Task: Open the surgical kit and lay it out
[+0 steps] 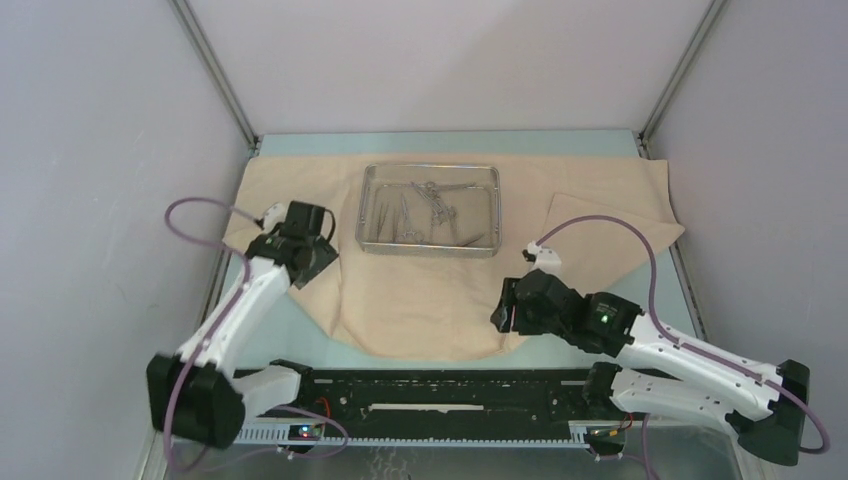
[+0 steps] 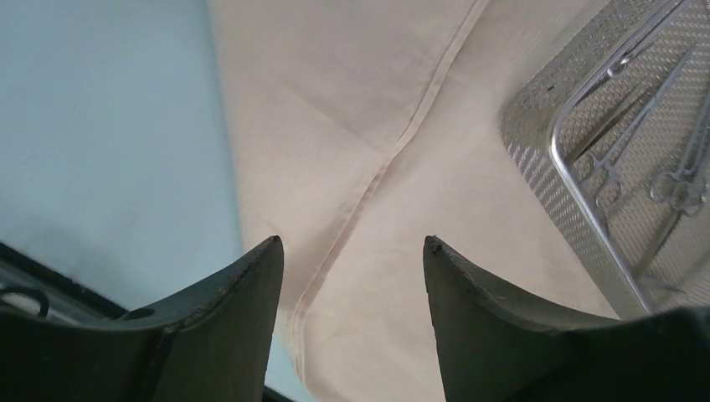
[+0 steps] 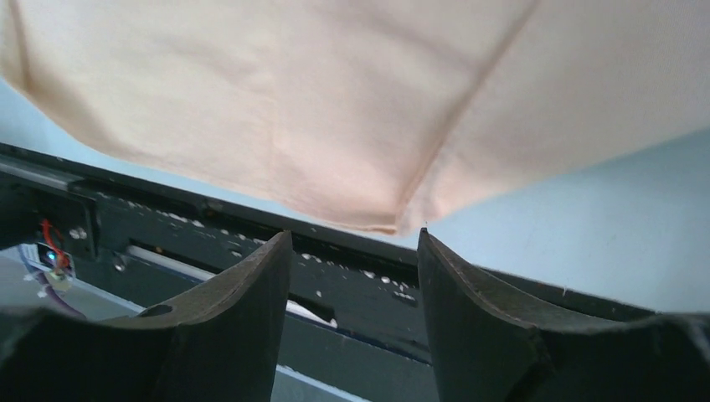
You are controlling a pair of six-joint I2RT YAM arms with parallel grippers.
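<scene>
A beige cloth [image 1: 420, 310] is spread over the blue table, its left and right parts folded over with slanting edges. On it stands the metal mesh tray [image 1: 428, 249], holding scissors-like clamps [image 1: 437, 200] and other thin instruments. My left gripper is open above the left folded part, with no cloth between its fingers. Over the front right of the cloth, my right gripper has a gap between its fingertips. In the right wrist view the cloth's front corner [image 3: 402, 219] shows just beyond them, apparently not gripped.
Bare blue table [image 1: 275, 335] lies at the front left, and more shows at the front right. A black rail [image 1: 440, 395] runs along the front edge. Grey walls [image 1: 90, 180] close in both sides and the back.
</scene>
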